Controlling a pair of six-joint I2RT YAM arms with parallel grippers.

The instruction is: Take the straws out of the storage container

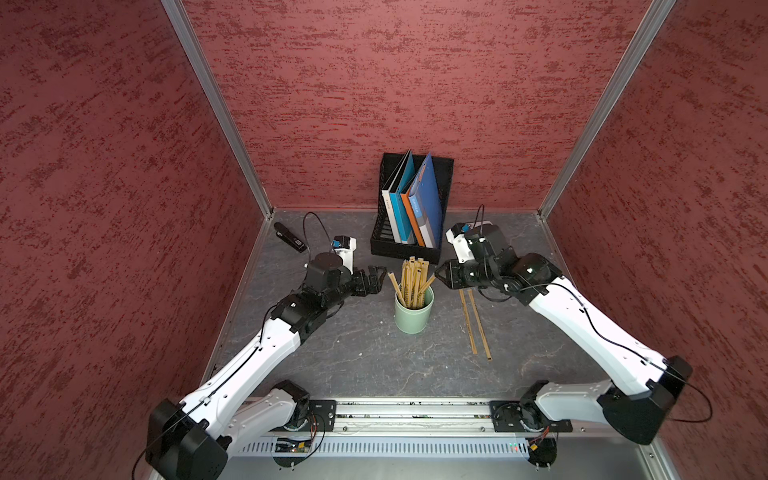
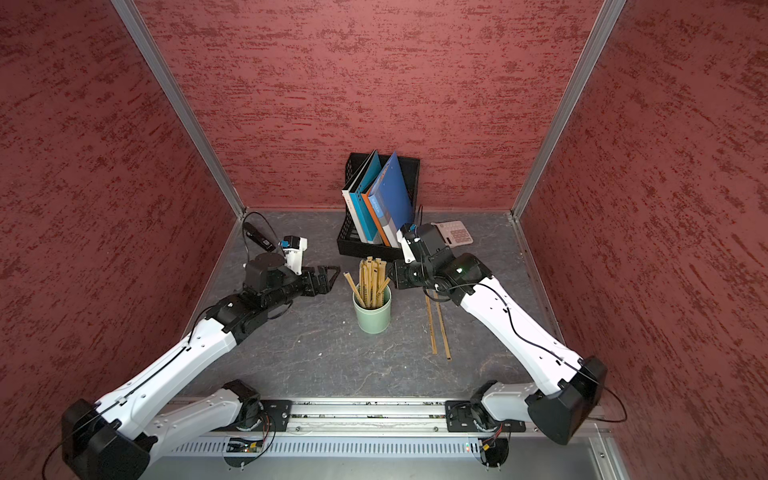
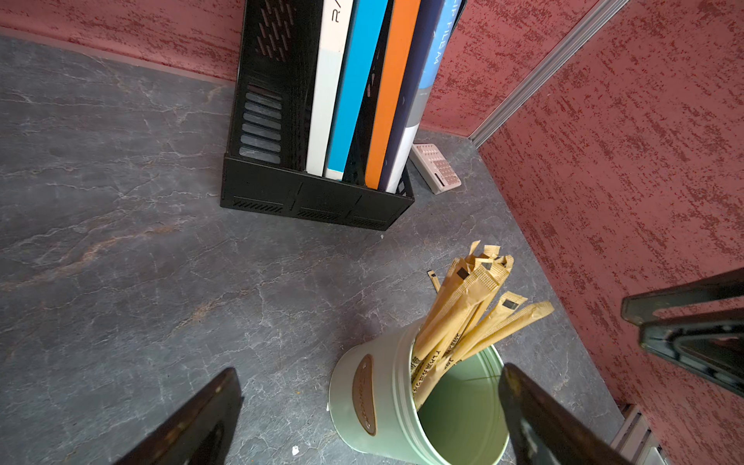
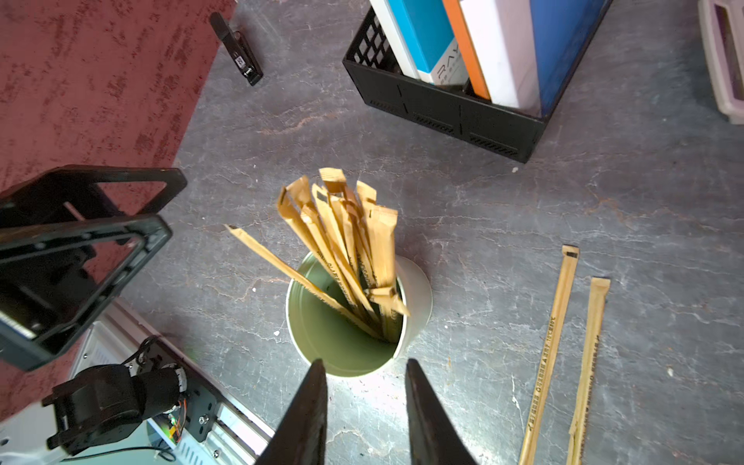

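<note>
A pale green container (image 1: 412, 317) in the table's middle holds a bunch of paper-wrapped straws (image 4: 348, 248), leaning out of it. Two wrapped straws (image 4: 548, 348) lie loose on the table to its right. My left gripper (image 1: 379, 277) stands open at the container's left, above table level; its fingers frame the container's surroundings in the left wrist view. My right gripper is part open at the container's right, both blurred fingertips pointing toward it, with nothing visible between them.
A black organizer (image 1: 404, 252) with folders stands behind the container. A black stapler-like object (image 1: 289, 237) lies at back left, a pale calculator (image 2: 454, 233) at back right. The front and left of the table are mostly clear.
</note>
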